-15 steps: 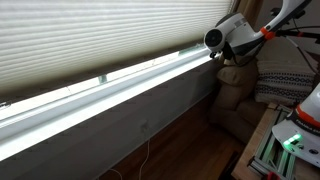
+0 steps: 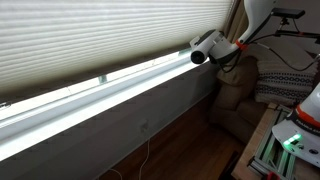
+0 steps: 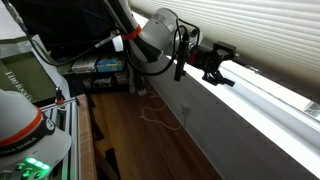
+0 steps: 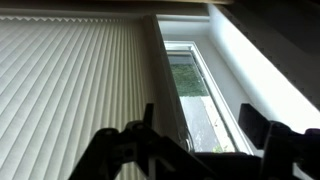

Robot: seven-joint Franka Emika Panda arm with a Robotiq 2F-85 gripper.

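Note:
A pale pleated blind [image 2: 100, 35] covers most of the window, its lower edge hanging above the white sill [image 2: 100, 105]. My gripper [image 3: 228, 65] is up at the blind's bottom edge, near the sill. In the wrist view, two dark fingers [image 4: 253, 122] stand apart, so the gripper is open. The blind's dark bottom rail [image 4: 166, 85] runs down the picture into the space between them, closer to the left finger. Whether either finger touches the rail cannot be told. A strip of window glass [image 4: 195, 95] shows between rail and sill.
A brown armchair [image 2: 240, 92] with a patterned cushion sits below the arm. A white cord [image 2: 147, 150] hangs from the wall outlet. The wooden table [image 2: 258, 142] carries the arm's base. Wooden floor lies open below the sill.
The arm's end has moved left and downward in exterior view 1, closer to the blind's lower edge and sill. The blind looks unmoved.

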